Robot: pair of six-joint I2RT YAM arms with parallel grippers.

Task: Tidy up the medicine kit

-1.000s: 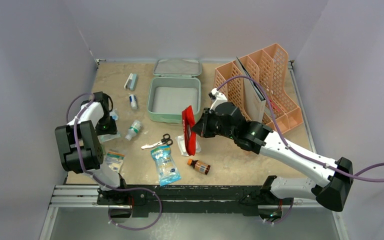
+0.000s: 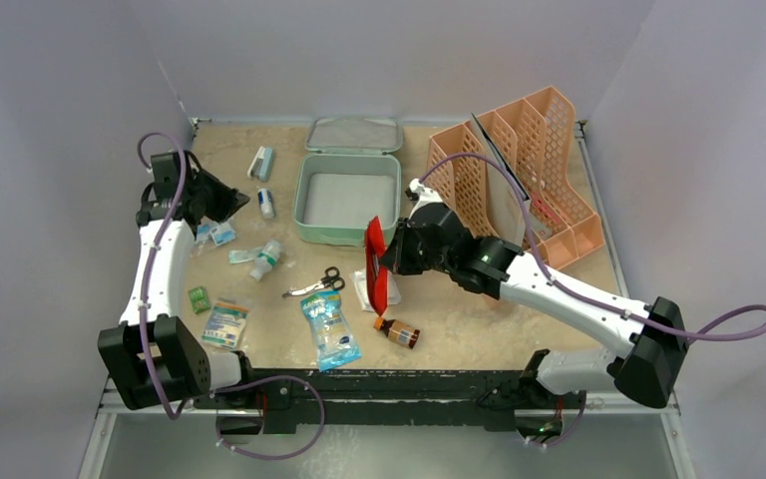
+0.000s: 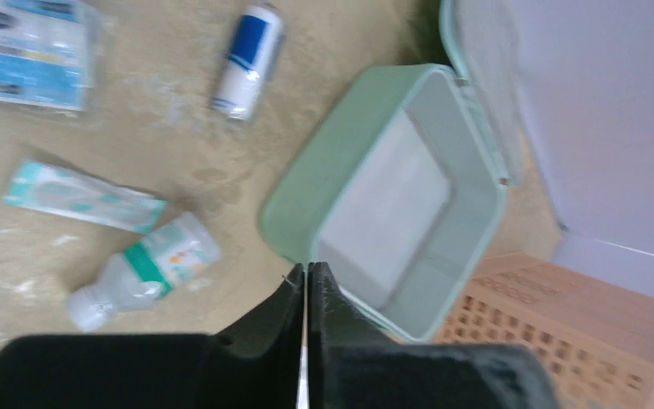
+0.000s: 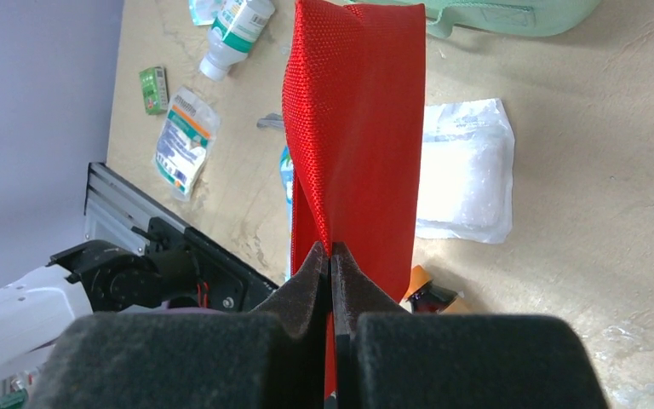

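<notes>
An open, empty mint case (image 2: 347,195) (image 3: 383,213) stands at the back centre. My right gripper (image 2: 389,259) is shut on a red pouch (image 2: 373,261) (image 4: 358,128), held upright just in front of the case. My left gripper (image 2: 237,202) hangs over the left of the table, shut with nothing visible between its fingers. Around lie a white bottle (image 2: 266,259), blue-and-white tube (image 2: 266,204), scissors (image 2: 329,280), blue packet (image 2: 329,329), brown bottle (image 2: 399,333), white pad (image 4: 468,179), green box (image 2: 198,298) and several small packets.
A peach divider rack (image 2: 574,220) with a folder in it fills the back right. A small grey-white item (image 2: 264,164) lies left of the case. The front right of the table (image 2: 479,339) is clear.
My left arm has risen from low over the packets at the left edge and moved toward the back. The right arm has shifted slightly, still with the red pouch.
</notes>
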